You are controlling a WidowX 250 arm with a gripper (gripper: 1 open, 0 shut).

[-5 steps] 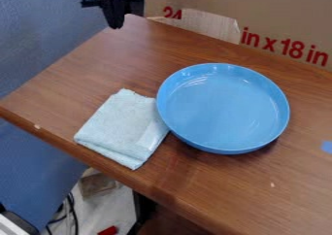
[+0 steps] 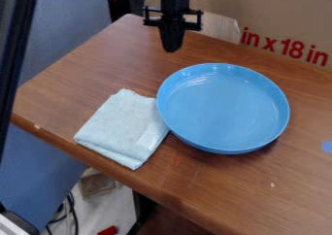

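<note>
A light blue, folded cloth (image 2: 120, 129) lies near the front left edge of the wooden table (image 2: 83, 82). Just right of it, touching or very near, is a round blue plate (image 2: 223, 108). My gripper (image 2: 172, 42), dark and pointing down, is at the top centre, above the rear of the table and apart from both cloth and plate. Its fingertips are dark and small, so I cannot tell how far apart they stand.
A cardboard box (image 2: 279, 20) with red print stands along the back. The table's rear left and right front are clear. Cables and small items lie on the floor below the left edge.
My gripper has moved right and lower in the view, from the back left corner toward the centre of the table's rear. The cloth and plate have not moved.
</note>
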